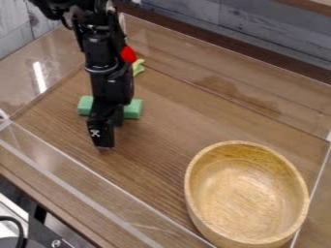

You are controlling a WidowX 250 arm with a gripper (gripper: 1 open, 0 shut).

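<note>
My black gripper point(106, 136) hangs low over the wooden table, its fingers open around or just in front of a green block point(127, 108) that lies on the tabletop at left of centre. The arm and gripper hide the middle of the block, so I cannot tell whether they touch it.
A large yellow bowl point(246, 194) stands at the lower right. A red object point(128, 54) and a pale green item point(137, 68) lie behind the arm at the back. The middle and back right of the table are clear. A cable lies at the lower left corner.
</note>
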